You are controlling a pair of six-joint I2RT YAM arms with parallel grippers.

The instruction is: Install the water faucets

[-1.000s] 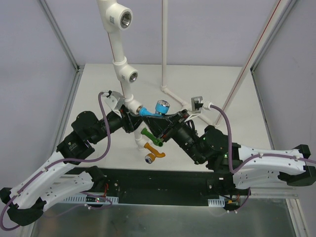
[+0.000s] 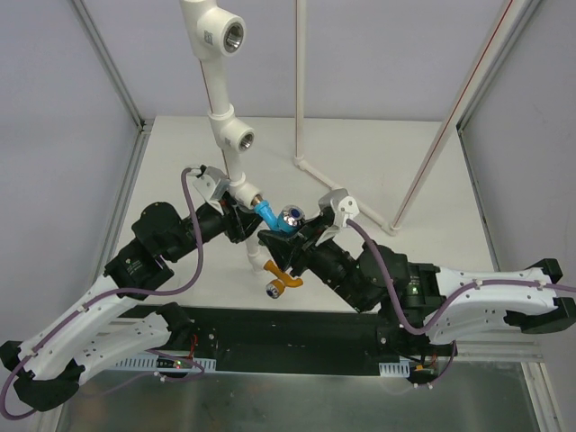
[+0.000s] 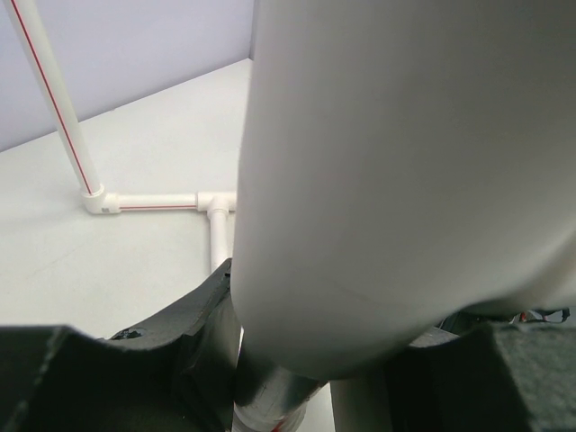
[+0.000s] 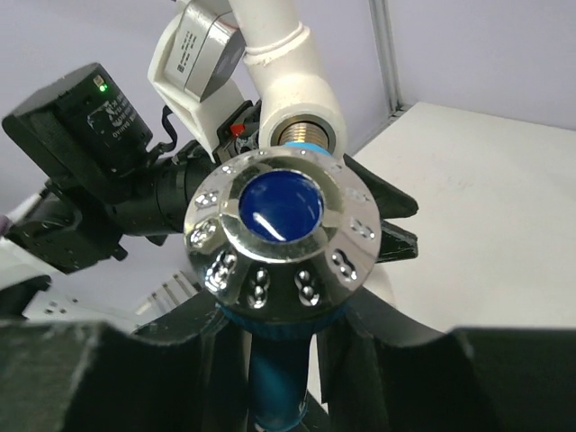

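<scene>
A blue faucet with a chrome knob capped in dark blue sits with its brass thread in the mouth of a white pipe socket. Some thread still shows outside the socket. My left gripper is shut on the white pipe below that socket; a pale pipe fitting fills much of the left wrist view. The right gripper has its fingers on either side of the faucet's blue spout, with narrow gaps showing, so it stands part open. The knob hides some of the spout.
Lower on the pipe, an orange faucet is fitted. Two empty sockets with metal mouths, an upper one and a lower one, face out above. Thin white pipes run along the white panel behind.
The faucet's knob has swung down and toward the top camera as the right gripper turned. The pipe shifted slightly right. A green faucet seen a second ago is now out of sight. The left arm barely moved.
</scene>
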